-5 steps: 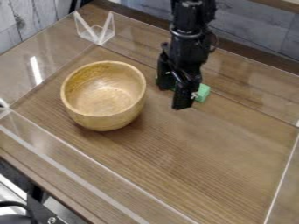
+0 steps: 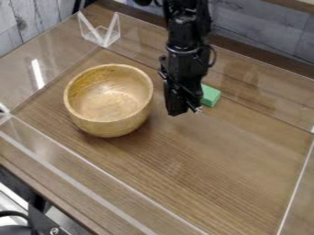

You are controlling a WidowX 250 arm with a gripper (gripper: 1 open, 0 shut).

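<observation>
My black gripper (image 2: 185,103) hangs just right of a large tan bowl (image 2: 108,97), low over the wooden table (image 2: 196,174), shut. A green block (image 2: 208,95) lies just behind and right of it, partly hidden by the gripper. I see nothing clearly held between the fingers, though the dark fingertips are hard to make out.
A white wire-like holder (image 2: 102,29) stands at the back left. A black cable lies at the lower left edge. The front and right of the table are clear.
The gripper has shifted a little to the left, toward the bowl, and its fingers have drawn together. The green block remains behind it.
</observation>
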